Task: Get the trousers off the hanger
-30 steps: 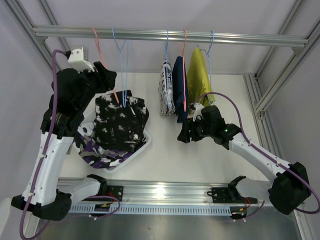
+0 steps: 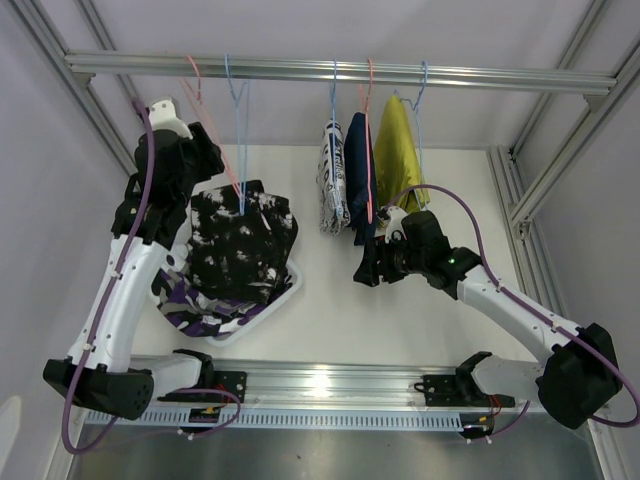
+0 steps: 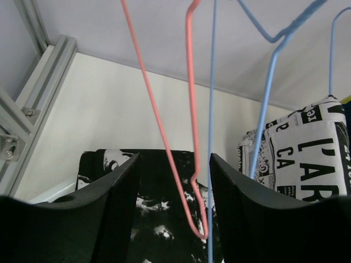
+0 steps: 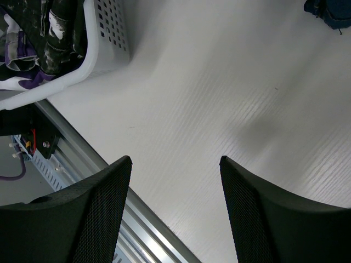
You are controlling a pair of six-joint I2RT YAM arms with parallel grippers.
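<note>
My left gripper [image 2: 200, 150] stands open at the upper left, beside one empty pink hanger [image 3: 193, 109] and one empty blue hanger [image 3: 258, 142]; in the left wrist view they cross just beyond its fingers. Trousers hang to the right: black-and-white printed [image 2: 333, 180], navy [image 2: 358, 170] and yellow [image 2: 398, 150]. My right gripper [image 2: 372, 262] is open below the navy pair, with only bare floor between its fingers in the right wrist view.
A white basket [image 2: 265, 310] at the left holds dark patterned and purple garments [image 2: 240, 240]. A metal rail [image 2: 280, 68] spans the top. The floor between basket and right arm is clear.
The left arm has shifted right and its gripper slightly back from the hangers, which swing a little. The right arm looks unmoved.
</note>
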